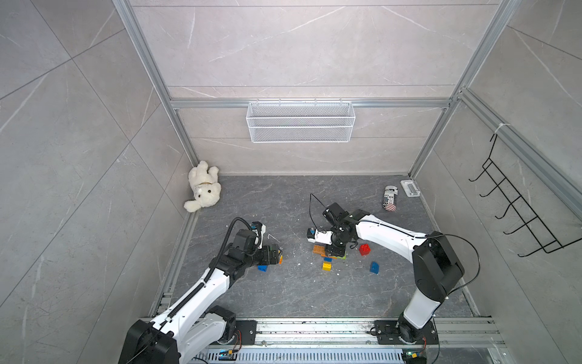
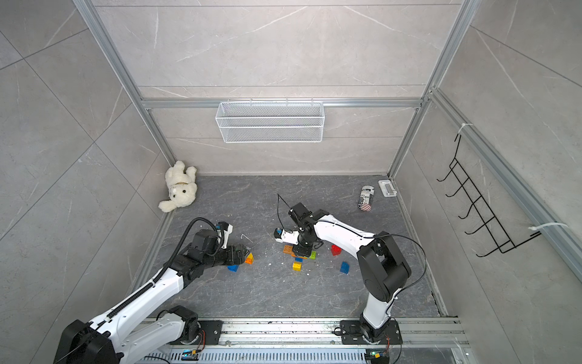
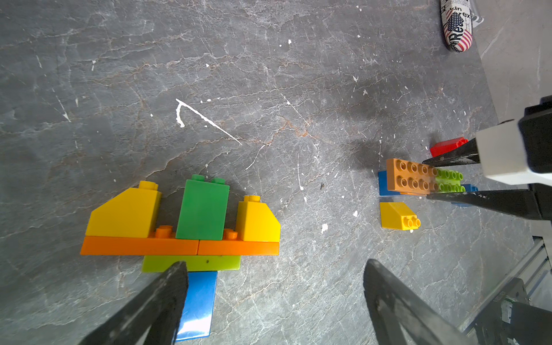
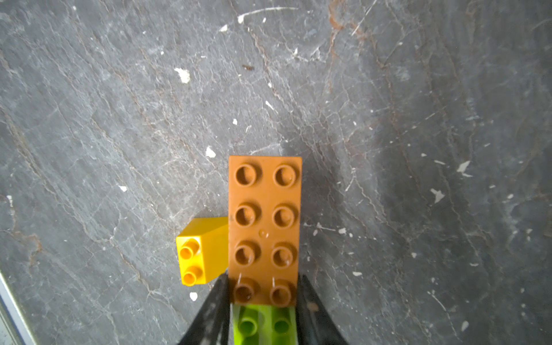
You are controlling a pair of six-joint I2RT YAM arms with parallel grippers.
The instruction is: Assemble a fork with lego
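Observation:
My right gripper is shut on an orange brick [image 4: 263, 230] with a lime brick [image 4: 264, 325] behind it, over the table. Beside this piece lie a yellow slope brick and, in the left wrist view, a blue brick [image 3: 387, 184]. My left gripper stands open above an assembly of two yellow slopes [image 3: 123, 215], a green brick [image 3: 201, 210], orange plates [image 3: 235, 247], a lime plate [image 3: 189, 263] and a blue piece [image 3: 198, 302].
A red brick [image 1: 364, 248] and another blue brick [image 1: 374, 267] lie to the right. A white bear [image 1: 206, 193] and a can [image 1: 390, 198] are at the back. The middle back of the table [image 1: 291, 194] is clear.

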